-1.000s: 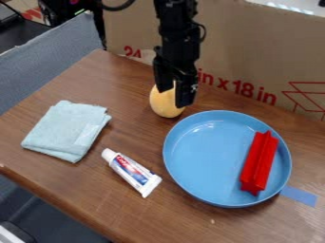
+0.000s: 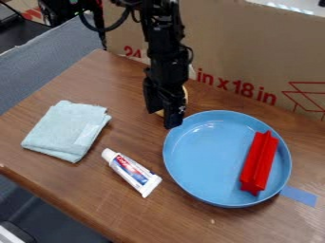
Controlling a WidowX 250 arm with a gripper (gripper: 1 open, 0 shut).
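My black gripper (image 2: 166, 100) reaches down from the top centre over a round, pale yellow object (image 2: 181, 92) on the wooden table, mostly hidden behind it. The fingers are low around that object; their contact is not visible, and they look apart. A blue plate (image 2: 203, 180) on the right holds red bar-shaped objects (image 2: 258, 161). A white toothpaste tube (image 2: 131, 173) lies at the lower middle, and a folded light-blue cloth (image 2: 65, 131) lies on the left.
A cardboard box (image 2: 254, 66) stands along the back. A grey surface (image 2: 38, 66) lies beyond the table's left edge. Bare table shows at upper left and bottom.
My gripper has moved down onto the yellow object, which is now more hidden. The plate, tube and cloth have not moved.
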